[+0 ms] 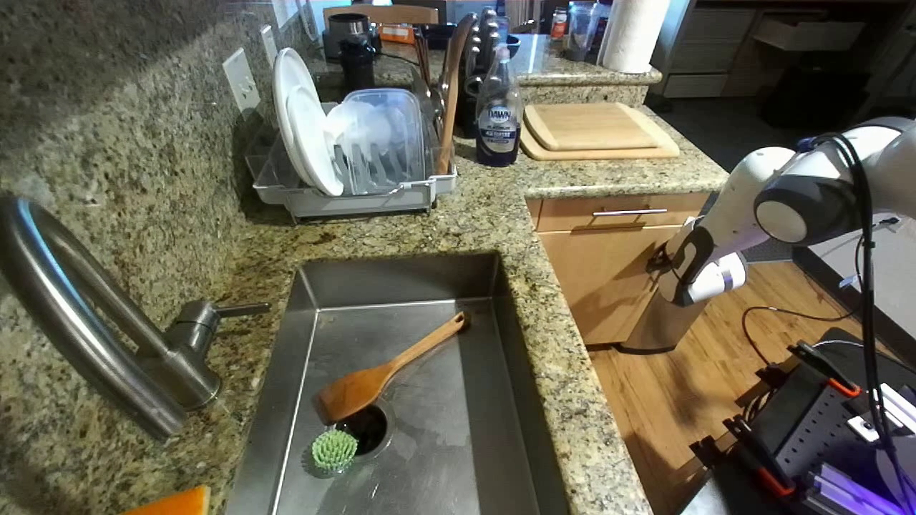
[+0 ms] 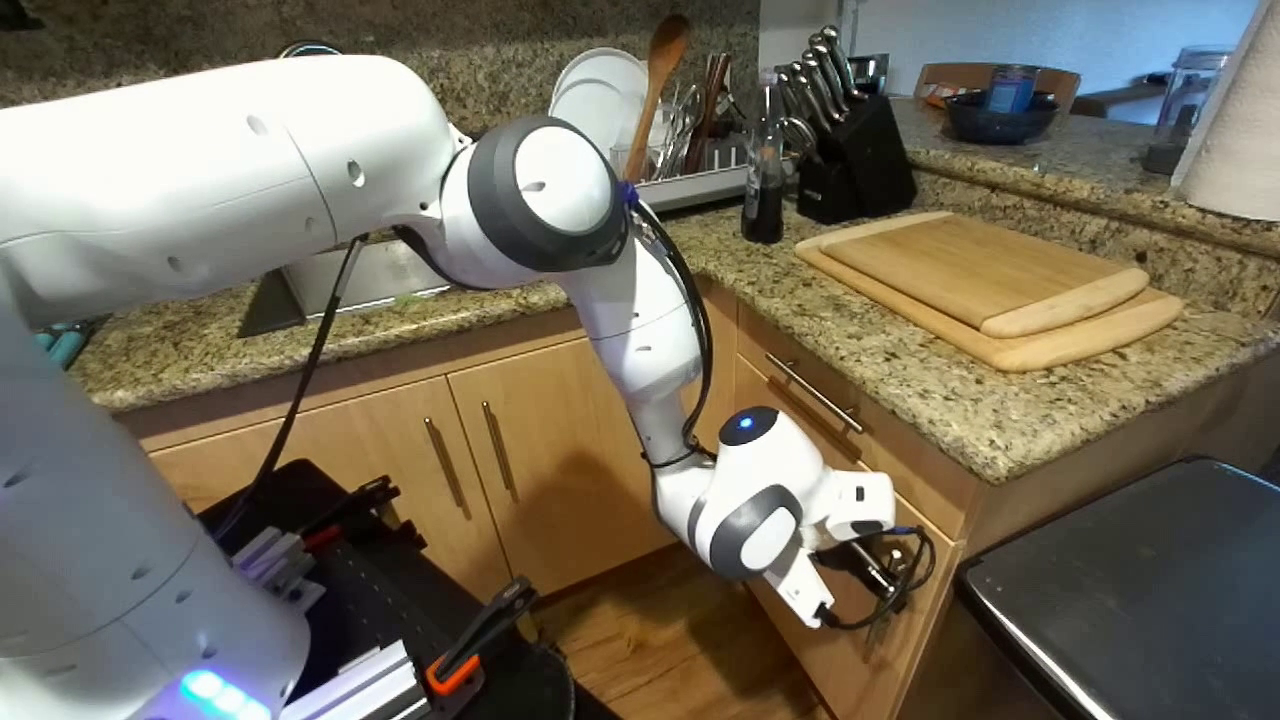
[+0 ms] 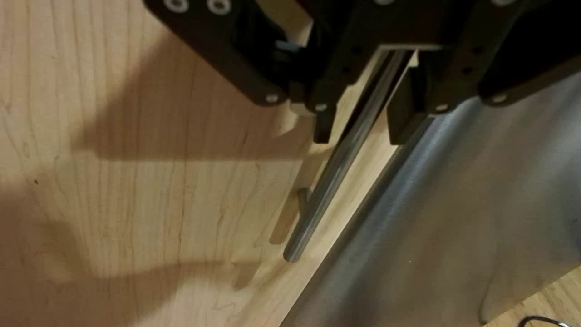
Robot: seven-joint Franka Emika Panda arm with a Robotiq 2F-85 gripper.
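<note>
In the wrist view a steel bar handle (image 3: 327,193) stands out from a light wooden cabinet door (image 3: 179,218). It runs up between the two dark fingers of my gripper. The fingers are part open, with a visible gap between the bar and each finger, so nothing is gripped. From exterior view 2 my gripper (image 2: 885,574) shows at the lower cabinet door, below the drawer (image 2: 792,414), which is shut. Exterior view 1 has the gripper (image 1: 659,259) small and dark against the door (image 1: 588,287), its fingertips hard to make out.
A steel bin (image 1: 657,322) with a dark lid (image 2: 1152,588) stands close beside the cabinet door. Above hangs the granite counter edge (image 2: 990,450), bearing cutting boards (image 2: 984,276). A wooden spatula (image 1: 386,369) and a green brush (image 1: 333,449) lie in the sink (image 1: 429,438).
</note>
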